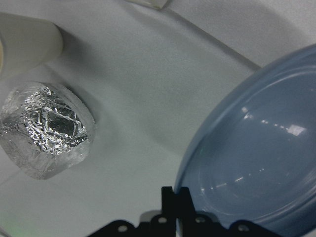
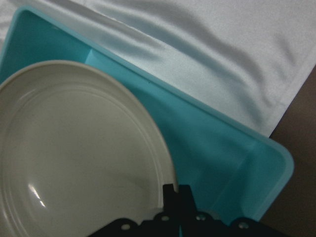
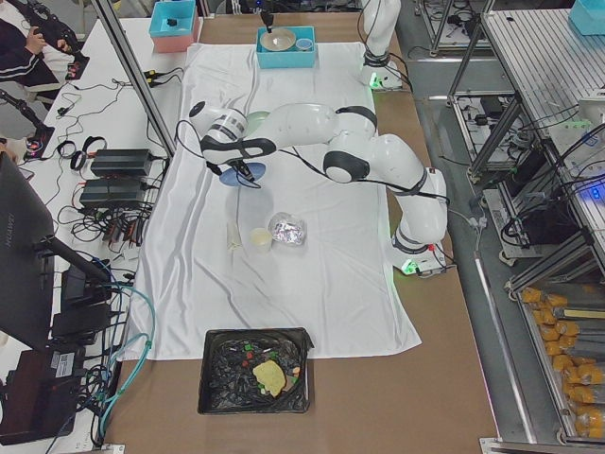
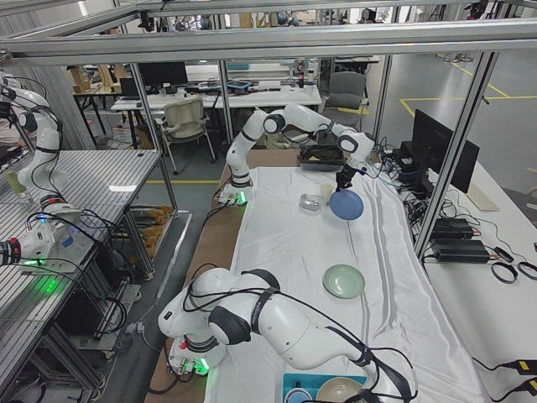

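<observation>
A blue plate [image 4: 346, 206] is held at its rim by my left gripper, shut on it; the left wrist view shows it beside a foil-covered bowl [image 1: 47, 133] and a pale cup [image 1: 27, 44]. My right gripper is shut on the rim of a beige plate [image 2: 74, 138] over a turquoise bin [image 2: 256, 182]; in the left camera view that plate [image 3: 278, 40] is at the far end, over the bin [image 3: 288, 60]. A green plate [image 4: 343, 280] lies on the white cloth between the two arms.
A black lined tray [image 3: 227, 374] with food pieces sits at the near end. A small blue-rimmed cup [image 3: 304, 44] is in the turquoise bin. A monitor and cables crowd the left side; much of the white cloth [image 3: 340, 303] is bare.
</observation>
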